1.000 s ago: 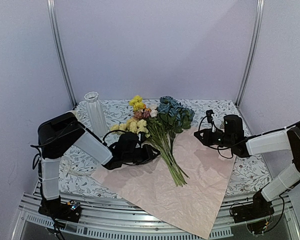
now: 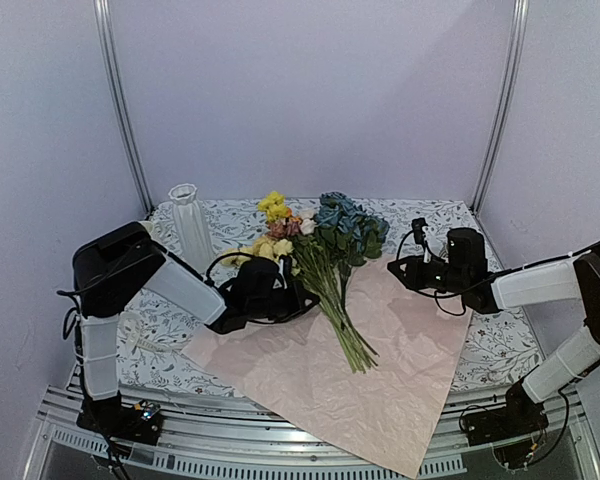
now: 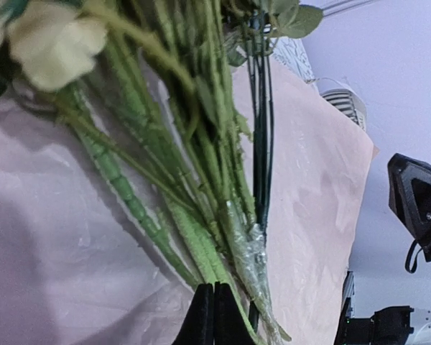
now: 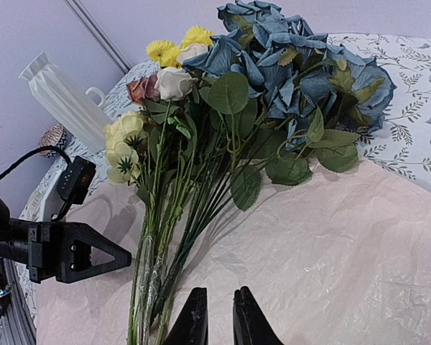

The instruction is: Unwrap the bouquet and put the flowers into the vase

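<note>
A bunch of artificial flowers (image 2: pixel 349 219), blue, yellow, pink and white, lies on pink paper with its heads toward the back. Its green stems (image 2: pixel 342 325) point to the front. My left gripper is shut with its fingertips together, nothing between them; the stems (image 3: pixel 201 237) pass beyond and beside them, outside the fingers. In the right wrist view that gripper sits just left of the stems. My right gripper is open and empty, over bare paper right of the bunch. The white ribbed vase (image 2: pixel 190 230) stands upright at the back left.
Pink paper (image 2: pixel 410 370) covers the middle and front of the table, clear right of the stems. A leaf-patterned cloth (image 2: pixel 490 345) shows around it. Walls close in the back and both sides. A small woven pot (image 4: pixel 54 135) stands near the vase.
My left gripper has closed just to the left of the flower stems and caught none of them. The right arm has stayed still.
</note>
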